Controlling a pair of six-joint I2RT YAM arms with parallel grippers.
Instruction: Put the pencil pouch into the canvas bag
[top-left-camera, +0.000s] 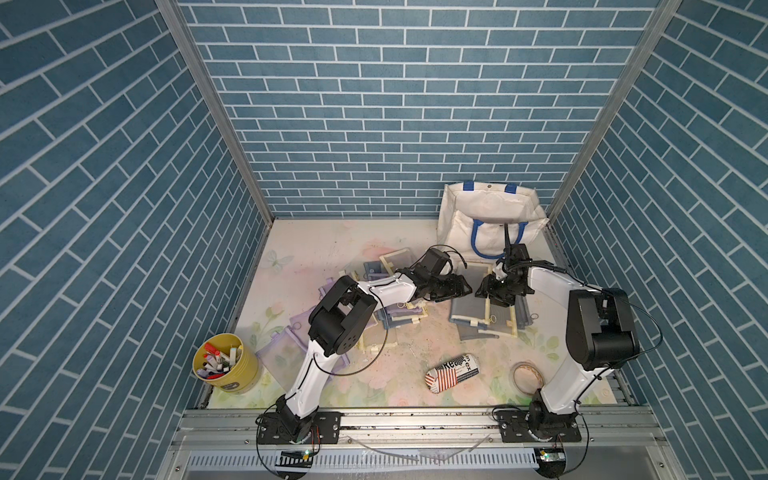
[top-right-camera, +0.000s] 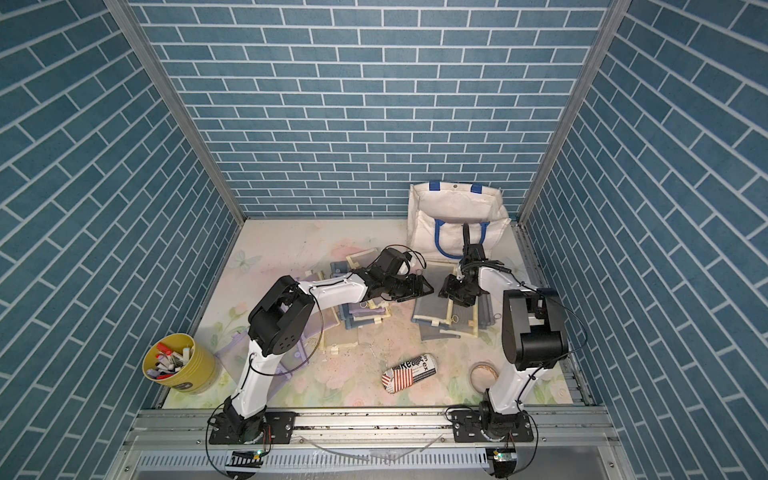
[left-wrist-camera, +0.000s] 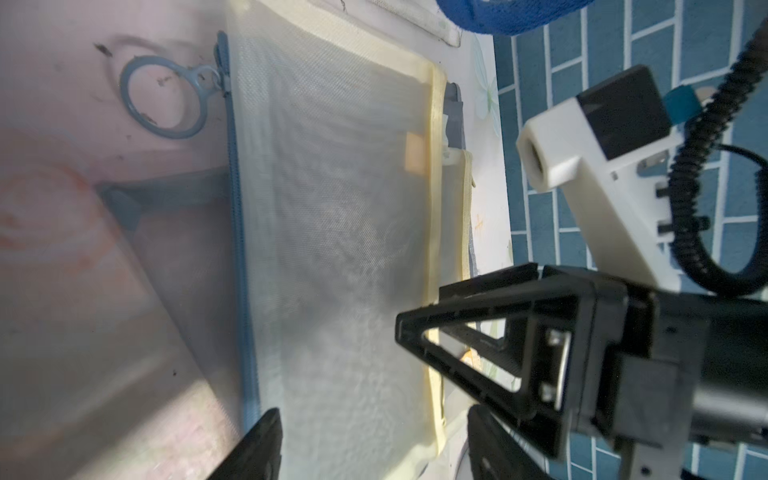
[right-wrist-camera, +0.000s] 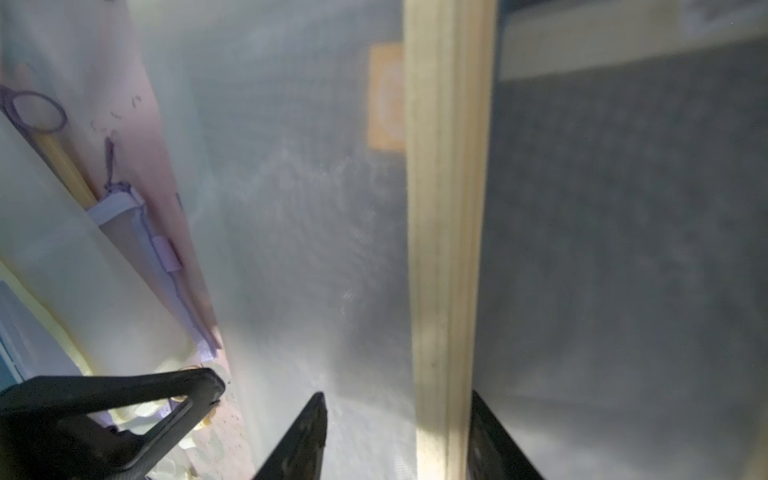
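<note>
A grey mesh pouch with cream edging (top-left-camera: 468, 310) lies on top of a stack of similar pouches right of the table's middle. Standing open over its left side, my left gripper (top-left-camera: 462, 289) has the blue-zipped mesh (left-wrist-camera: 344, 240) beneath its fingers. My right gripper (top-left-camera: 485, 293) is above the pouch's right side, part open. In the right wrist view the cream edge strip (right-wrist-camera: 448, 240) runs between its fingertips, close to one finger (right-wrist-camera: 492, 440); contact there cannot be told. Behind the stack, the white canvas bag (top-left-camera: 460, 228) with blue handles stands with its top open.
More mesh pouches (top-left-camera: 297, 328) lie to the left, partly under the left arm. A yellow bucket of markers (top-left-camera: 240, 374), a striped printed pouch (top-left-camera: 452, 373) and a tape roll (top-left-camera: 516, 377) stand near the front. Both grippers are close together. The back left table is clear.
</note>
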